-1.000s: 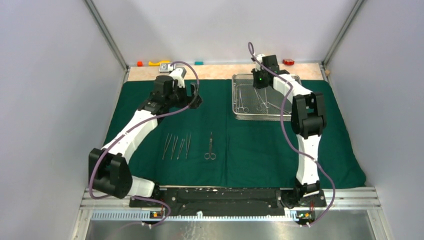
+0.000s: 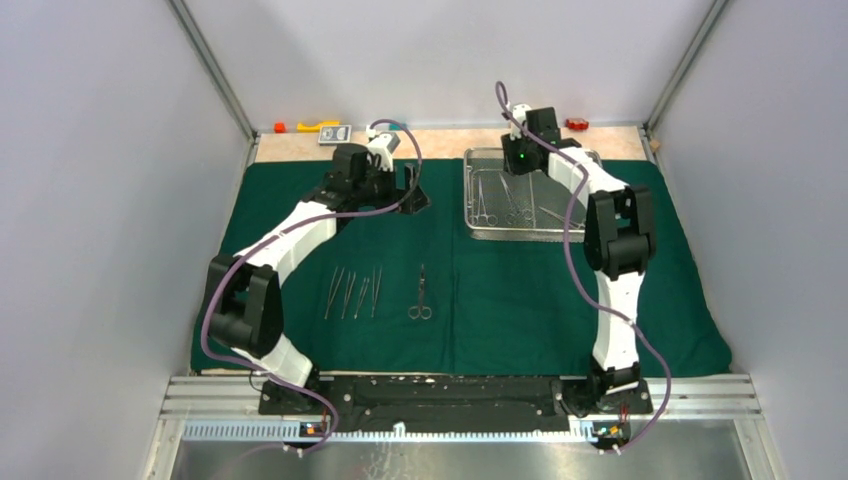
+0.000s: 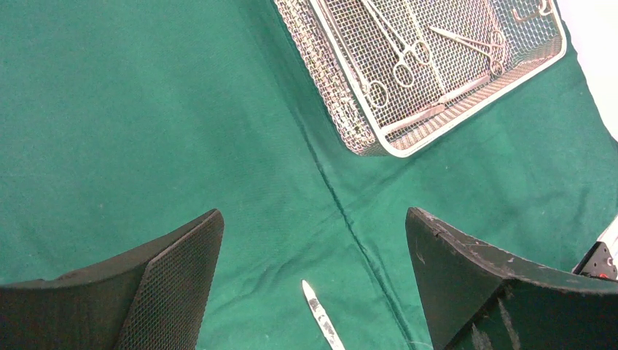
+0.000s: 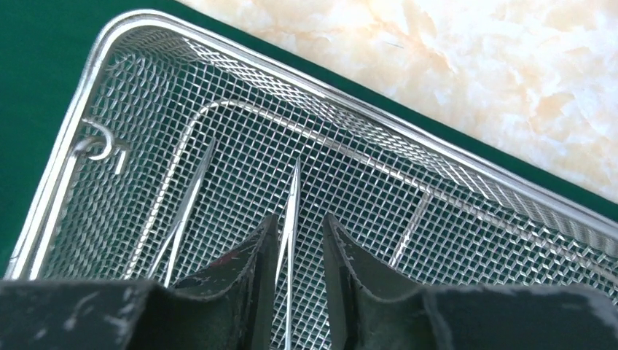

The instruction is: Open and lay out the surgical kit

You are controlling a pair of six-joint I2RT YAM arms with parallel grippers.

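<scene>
A wire-mesh tray [image 2: 530,236] at the back right holds the remaining instruments. Among them are scissors-like tools with ring handles, one at the left [image 2: 481,205] and another in the middle [image 2: 513,200]. In the right wrist view my right gripper is part open above the tray, its fingers on either side of the middle tool's slim blades [image 4: 294,200]; I see no grip on it. My left gripper stands wide open over bare cloth left of the tray, with nothing held.
Several slim tools [image 2: 348,295] lie in a row on the green cloth [image 2: 520,310], with a pair of scissors [image 2: 421,300] to their right. The cloth in front of the tray is clear. A pale ledge [image 4: 452,65] runs behind the tray.
The left arm has moved right, towards the tray. The middle tool in the tray has shifted left. The right gripper has moved only slightly over the tray.
</scene>
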